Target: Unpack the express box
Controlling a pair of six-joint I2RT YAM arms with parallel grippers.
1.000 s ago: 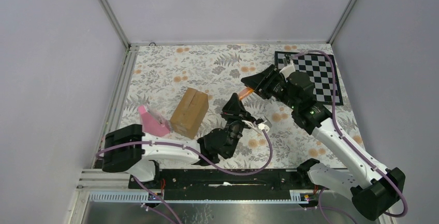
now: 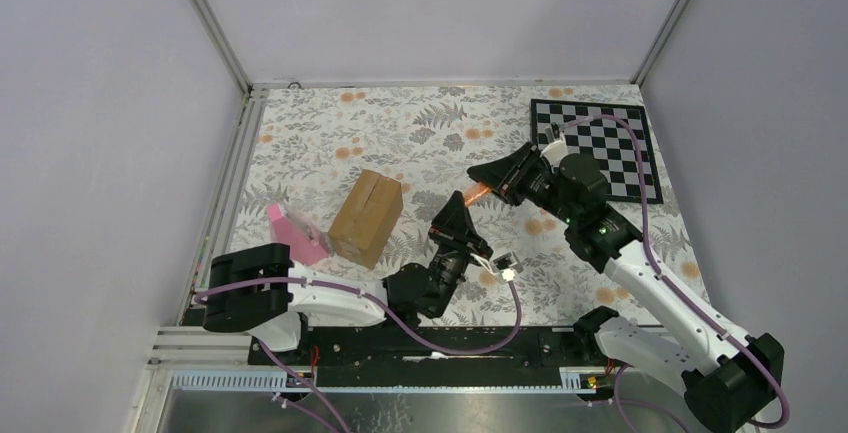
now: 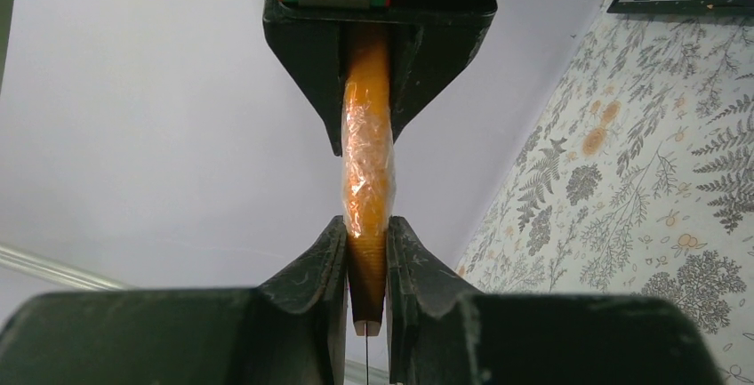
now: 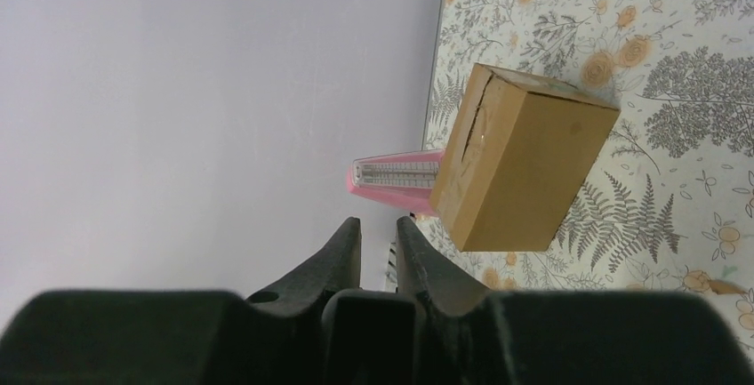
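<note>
A slim orange tool, which looks like a cutter knife, spans the gap between my two grippers above the table. My left gripper is shut on its lower end. In the left wrist view the orange tool stands lengthwise, its far end clasped by the right fingers. My right gripper is shut on that end, though its own wrist view shows little between the fingertips. The brown cardboard box rests on the table at left, apart from both grippers; tape runs along its top.
A pink holder stands left of the box, behind the left arm. At the back right lies a black-and-white checkered board. Patterned cloth covers the table; its back middle is free.
Over the last second both grippers, with the orange tool between them, have come slightly toward the front of the table. The box and pink holder have not moved.
</note>
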